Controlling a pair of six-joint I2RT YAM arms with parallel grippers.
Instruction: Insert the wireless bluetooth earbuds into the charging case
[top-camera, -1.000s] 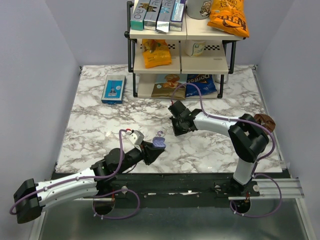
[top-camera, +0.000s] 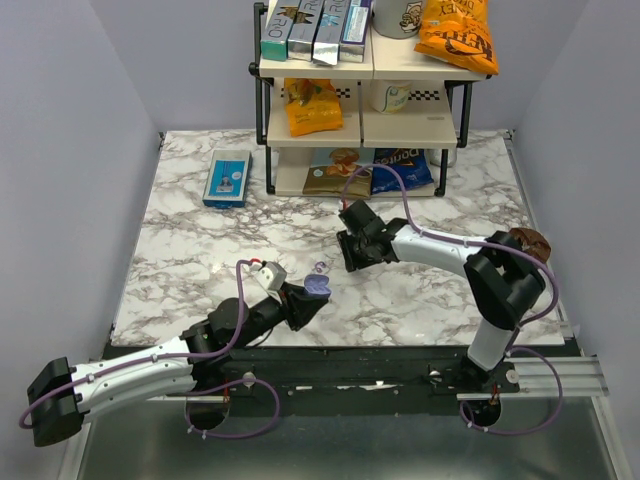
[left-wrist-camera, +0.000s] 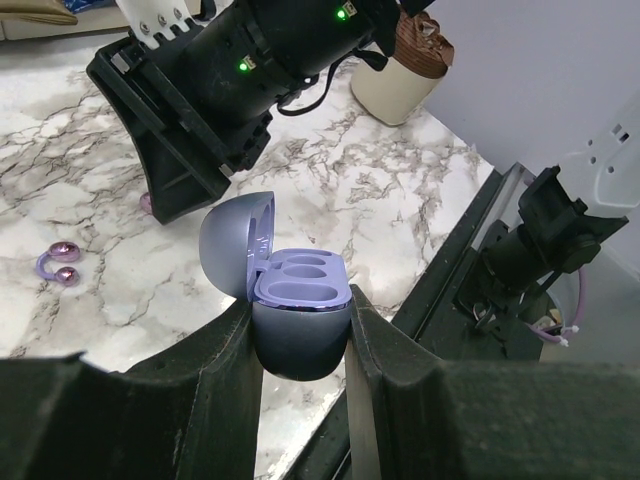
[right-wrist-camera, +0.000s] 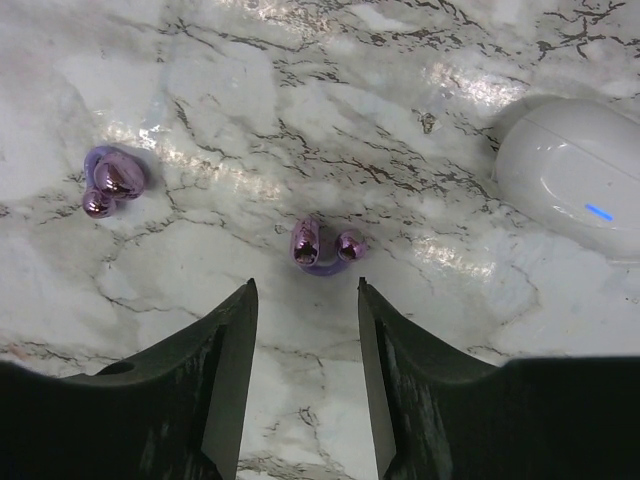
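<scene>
My left gripper is shut on the lavender charging case (left-wrist-camera: 300, 290), held upright with its lid open and two slots showing. My right gripper stands open above the marble table, pointing down, nothing between its fingers. In the right wrist view a purple earbud (right-wrist-camera: 305, 240) with a curved band lies just beyond its fingertips, and a second earbud (right-wrist-camera: 116, 180) lies to the left. The left wrist view shows an earbud (left-wrist-camera: 65, 250) on the table, with another partly hidden behind the right gripper.
A white glossy object (right-wrist-camera: 565, 170) is at the right wrist view's right edge. A shelf rack (top-camera: 410, 130) with snacks stands at the back, a blue box (top-camera: 227, 180) back left, a brown-topped bin (top-camera: 530, 243) far right. The table's front middle is clear.
The right arm and gripper have shifted slightly over the last second. The left arm and the case have not visibly moved.
</scene>
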